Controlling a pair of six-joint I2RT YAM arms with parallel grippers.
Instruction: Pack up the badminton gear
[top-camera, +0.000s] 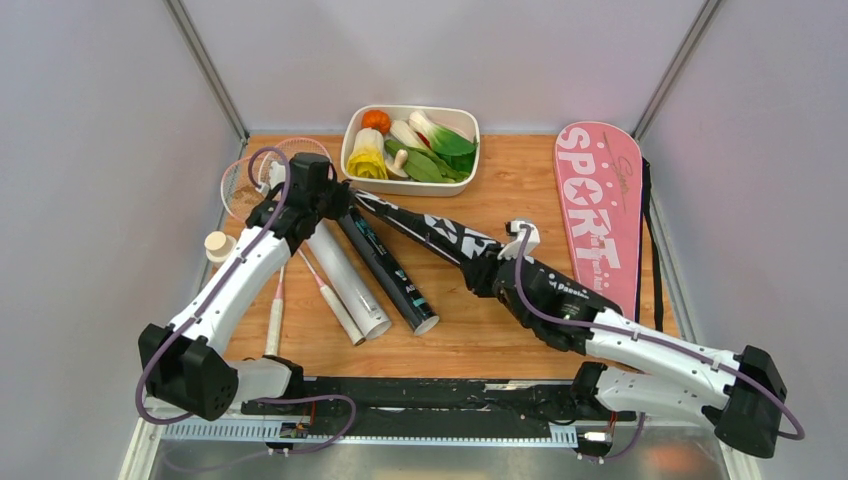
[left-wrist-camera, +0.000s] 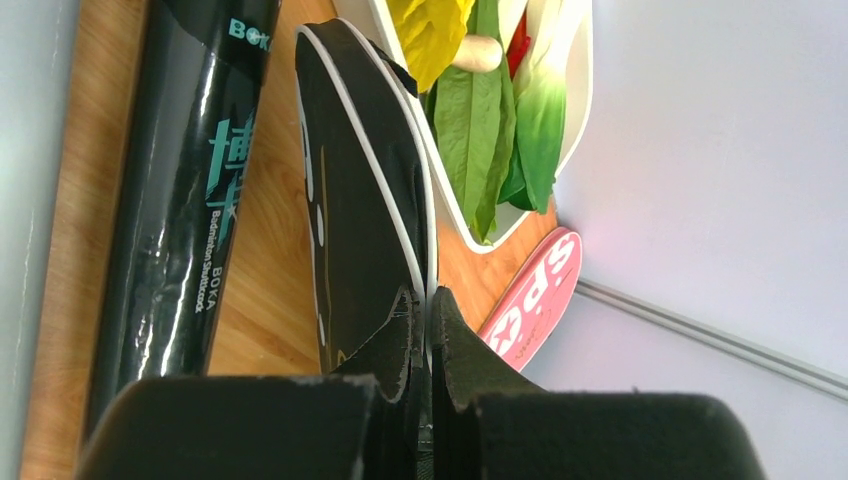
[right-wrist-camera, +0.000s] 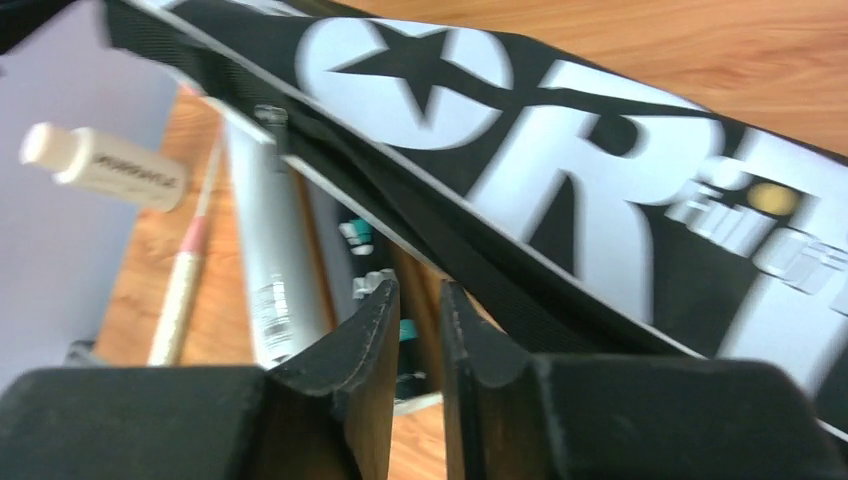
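My left gripper is shut on the white-piped zipper edge at the wide, rounded end of a black racket bag (left-wrist-camera: 350, 230), stretched diagonally across the table. My right gripper is over the bag's lower part, beside its open zipper edge; whether it touches is unclear in the blurred right wrist view. A pink SPORT bag (top-camera: 598, 220) lies at the right. A silver tube (top-camera: 350, 285), a black shuttlecock tube (top-camera: 390, 270) and rackets with white handles (top-camera: 275, 320) lie at the left.
A white bin (top-camera: 410, 185) of vegetables stands at the back middle. A cream bottle (top-camera: 218, 245) is at the left edge. Some bare table shows around the middle and front.
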